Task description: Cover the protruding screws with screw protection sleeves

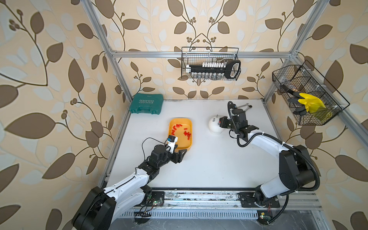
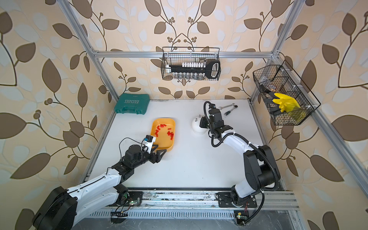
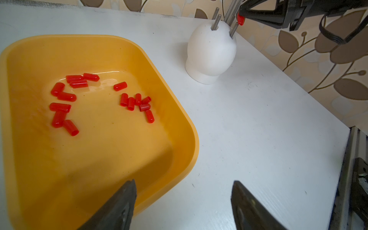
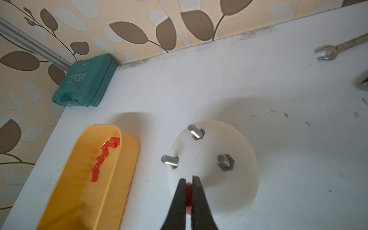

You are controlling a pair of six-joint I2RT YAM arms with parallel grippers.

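A white round fixture with several protruding screws stands right of the yellow tray, which holds several red sleeves. My right gripper is shut on a red sleeve above the fixture, close to its screws; its fingers hide part of the fixture in the right wrist view. My left gripper hangs open over the tray's near right rim, nothing between its fingers.
A green case lies at the back left, wrenches at the back right. Wire baskets hang on the back and right frame. The table's front middle is clear.
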